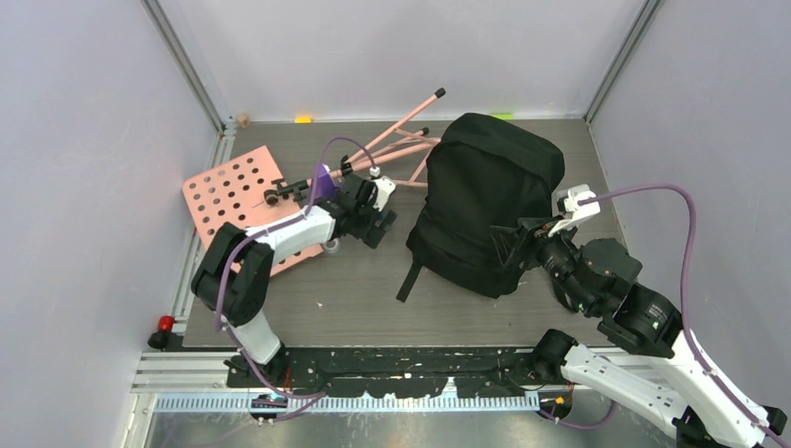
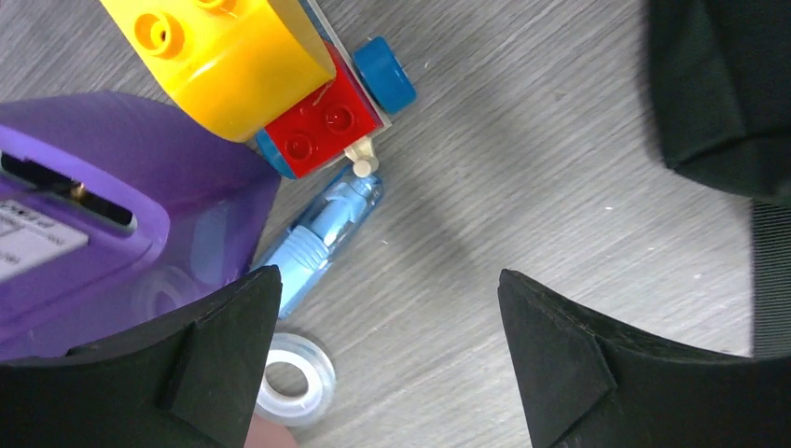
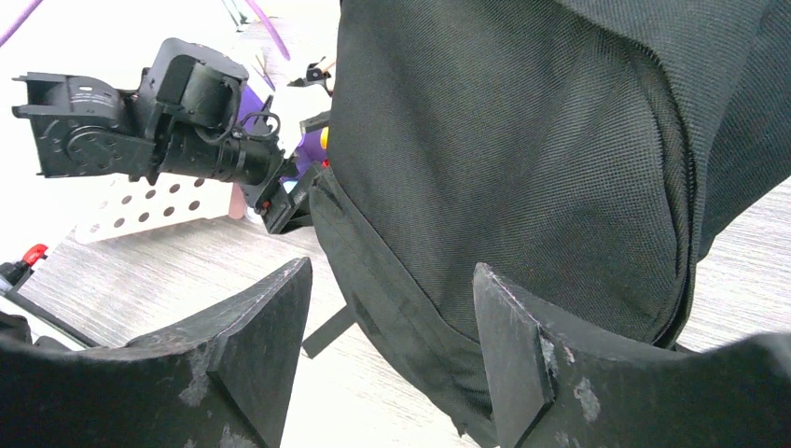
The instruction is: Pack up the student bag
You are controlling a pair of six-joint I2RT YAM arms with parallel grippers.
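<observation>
A black backpack (image 1: 480, 201) lies right of centre on the table. My left gripper is open above a blue glue-like tube (image 2: 317, 243), a yellow block toy (image 2: 224, 65) on red bricks (image 2: 317, 131), a purple plastic holder (image 2: 112, 187) and a white tape roll (image 2: 312, 392), with nothing between its fingers; the backpack is at its right. My right gripper stands open at the backpack, nothing visibly held.
A pink perforated board (image 1: 224, 187) lies at the left, and pink legs (image 1: 401, 121) stick out behind the items. Bare table (image 1: 354, 308) shows at the front middle.
</observation>
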